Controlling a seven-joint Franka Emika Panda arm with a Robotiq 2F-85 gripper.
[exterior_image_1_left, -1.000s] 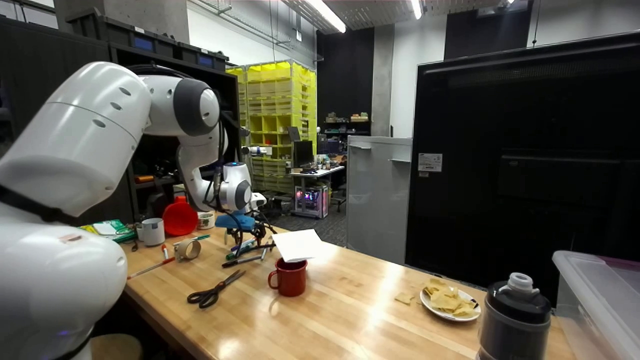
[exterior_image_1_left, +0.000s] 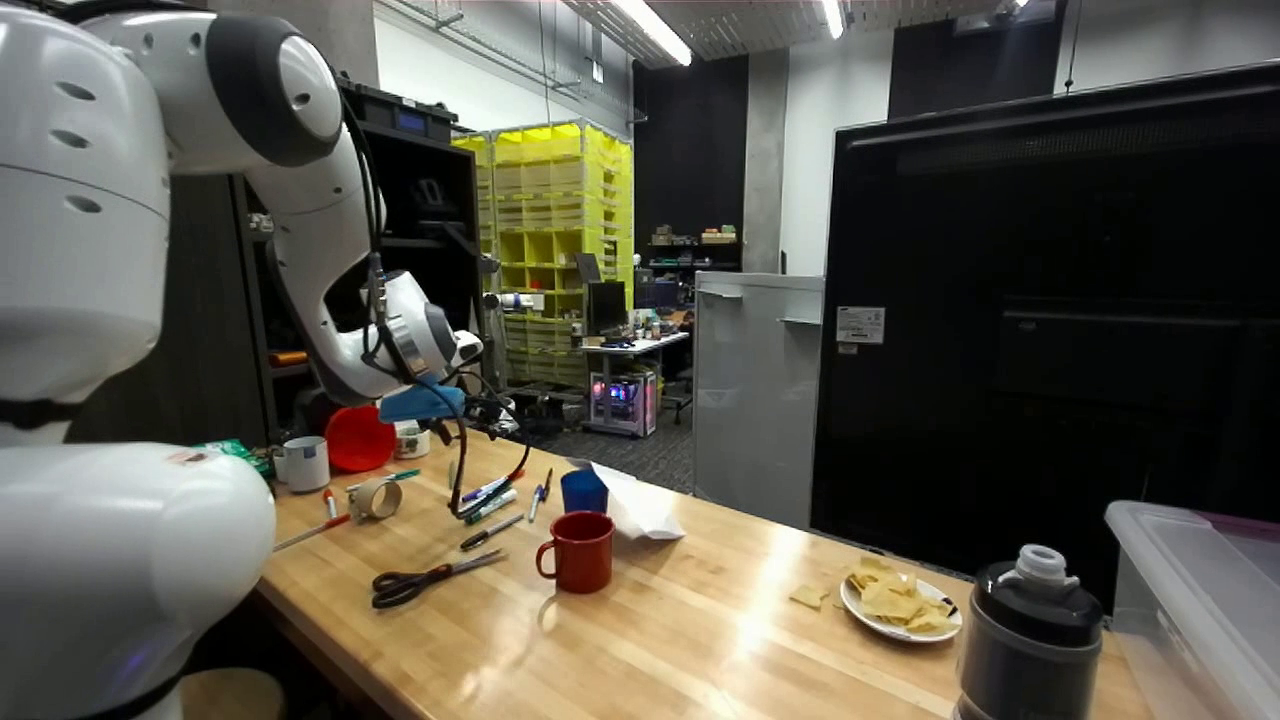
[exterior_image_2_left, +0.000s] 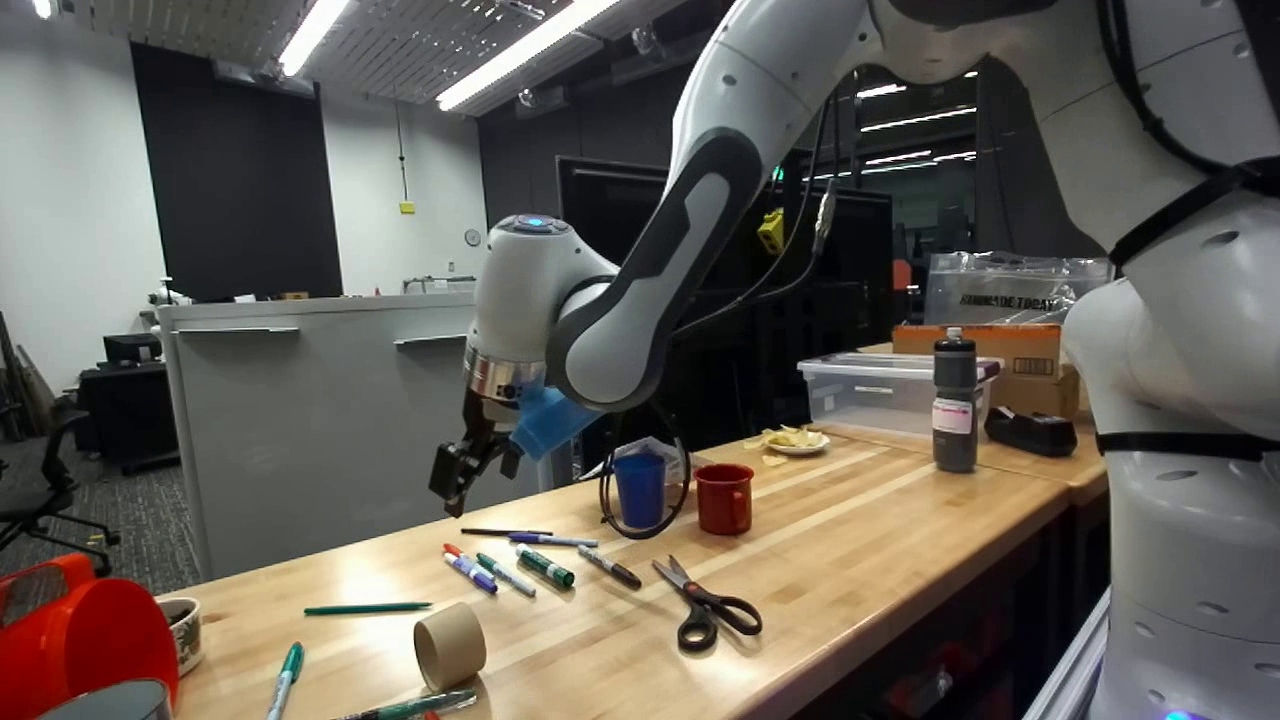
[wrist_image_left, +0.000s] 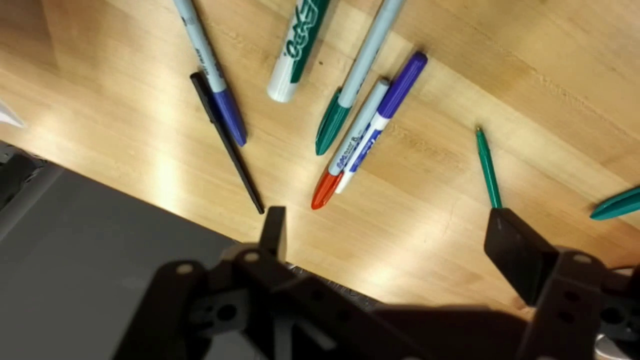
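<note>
My gripper stands open above the far edge of the table, with bare wood and the table's edge showing between its fingers. In exterior view 2 the gripper (exterior_image_2_left: 477, 474) hangs over the pens, clear of the tabletop. Below lie a red-capped marker (wrist_image_left: 352, 139) against a purple-capped marker (wrist_image_left: 384, 114), a green-capped marker (wrist_image_left: 358, 78), a thick green Expo marker (wrist_image_left: 298, 51), a blue-capped marker (wrist_image_left: 213, 75) and a black pen (wrist_image_left: 231, 147). A green pen (wrist_image_left: 489, 168) runs toward one fingertip in the wrist view; its near end is hidden.
A red mug (exterior_image_1_left: 583, 554) and blue cup (exterior_image_1_left: 584, 490) stand near white paper (exterior_image_1_left: 639, 504). Scissors (exterior_image_2_left: 705, 608) and a tape roll (exterior_image_2_left: 451, 648) lie on the near side. A chip plate (exterior_image_1_left: 902, 608) and bottle (exterior_image_1_left: 1032, 636) stand far off; mid-table is clear.
The arm has drawn back and the gripper has risen away from the pens. The paper has moved off the red mug, uncovering the blue cup. Scissors and some pens lie slightly differently.
</note>
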